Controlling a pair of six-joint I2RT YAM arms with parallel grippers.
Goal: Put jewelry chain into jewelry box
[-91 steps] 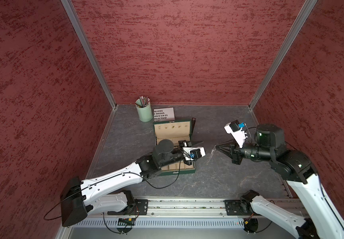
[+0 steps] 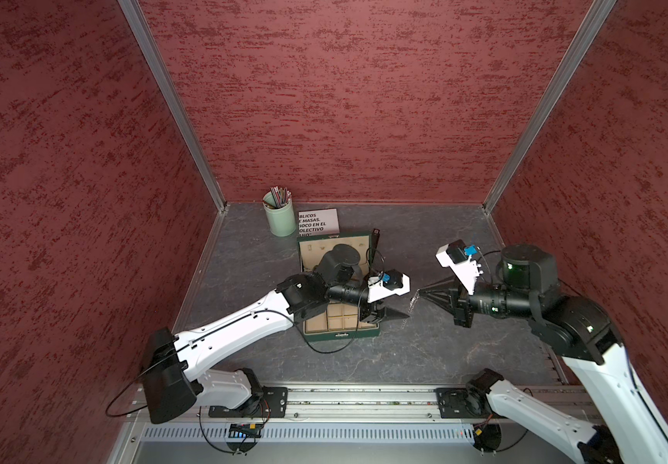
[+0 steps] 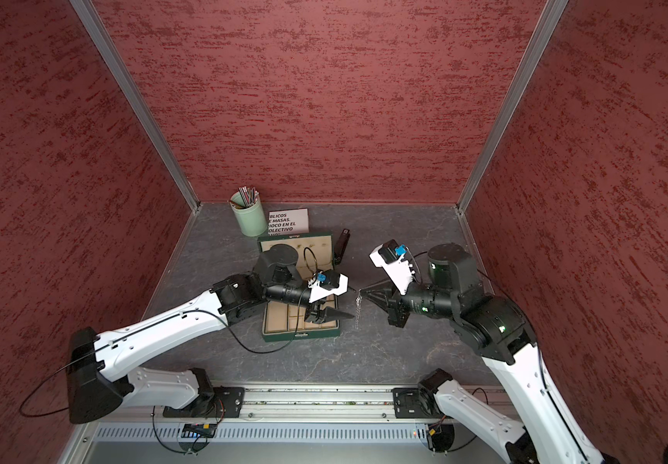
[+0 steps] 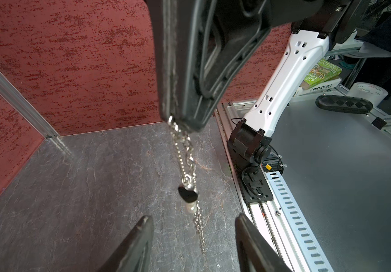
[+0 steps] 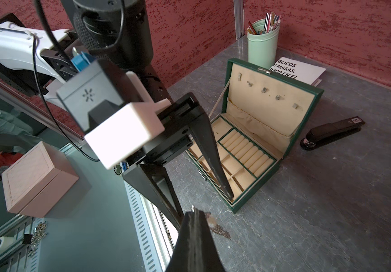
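Note:
A silver jewelry chain (image 4: pixel 190 156) with a small dark pendant (image 4: pixel 188 194) hangs from the tips of my right gripper (image 3: pixel 360 291), which is shut on it. In the left wrist view my left gripper stands open, its fingers either side of and just below the pendant, the chain's lower end dangling between them but not gripped. The green jewelry box (image 5: pixel 254 181) stands open behind my left gripper, its cream compartments and ring rolls visible in the right wrist view.
A black stapler (image 5: pixel 329 133) lies right of the box. A mint pen cup (image 2: pixel 281 220) and printed papers (image 2: pixel 317 216) stand at the back. The table's right half is mostly clear.
My left gripper has turned and moved right, toward the hanging chain. The right gripper has shifted slightly toward the front, still with the chain at its tips.

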